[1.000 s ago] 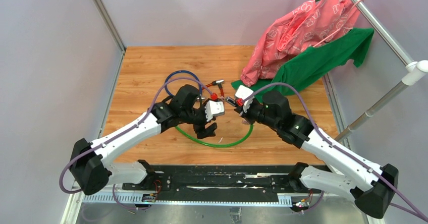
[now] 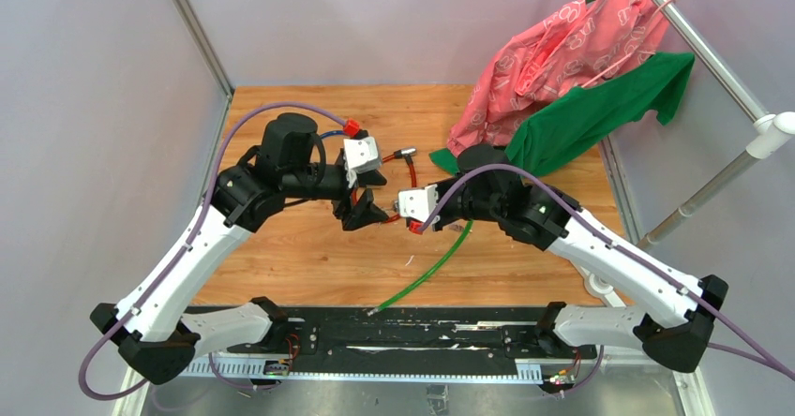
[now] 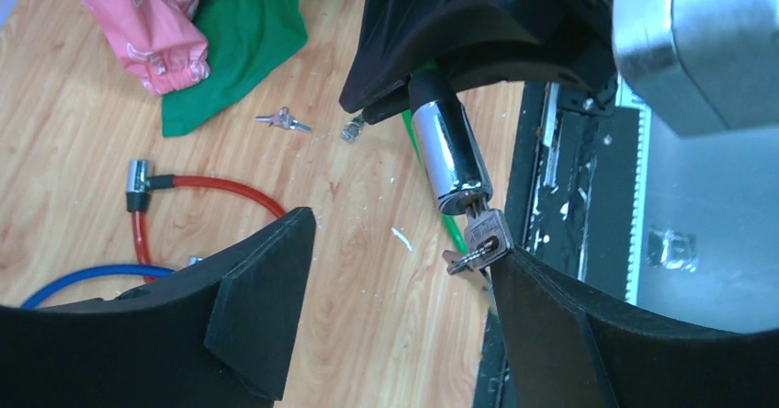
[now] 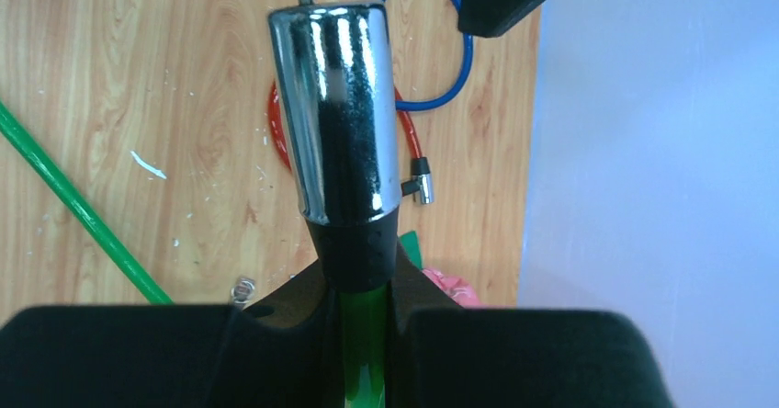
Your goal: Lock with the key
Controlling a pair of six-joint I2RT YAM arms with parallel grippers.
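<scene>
My right gripper is shut on the green cable lock just below its chrome head (image 4: 338, 114). A key (image 3: 485, 238) sticks out of that head's end, between the open fingers of my left gripper; whether a finger touches it I cannot tell. In the top view both grippers meet over the middle of the table. The green cable (image 2: 431, 269) trails down to the table's front. Another set of keys (image 3: 283, 119) lies on the wood.
A red cable lock (image 3: 220, 184) and a blue one (image 4: 464, 68) lie on the table (image 2: 281, 266). Pink cloth (image 2: 562, 51) and green cloth (image 2: 600, 107) hang at the back right.
My left arm has swung back and up from nearer the front. My right gripper has moved left, toward it, with the lock head, and the green cable's free end has shifted frontward.
</scene>
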